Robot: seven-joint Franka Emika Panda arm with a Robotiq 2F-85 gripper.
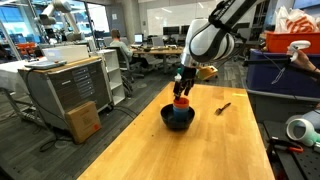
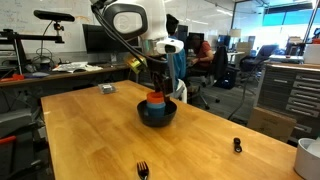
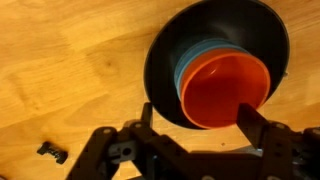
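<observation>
An orange-red cup (image 3: 225, 88) sits nested in a blue cup (image 3: 197, 50), and both rest inside a black bowl (image 3: 160, 77) on the wooden table. In the exterior views, the red rim (image 2: 156, 97) shows above the blue cup (image 2: 156, 108), with the bowl (image 1: 178, 120) around them. My gripper (image 1: 181, 90) is just above the cups. Seen from the wrist, its dark fingers (image 3: 125, 143) stand apart toward the two sides of the orange cup. The gripper is open, with no grip on the cup showing.
A dark fork (image 2: 143, 171) lies on the table, and a small black object (image 2: 237, 145) is farther right. The wooden tabletop (image 1: 150, 155) is mostly bare around the bowl. A wheeled drawer cabinet (image 1: 70, 88) stands beyond its left edge.
</observation>
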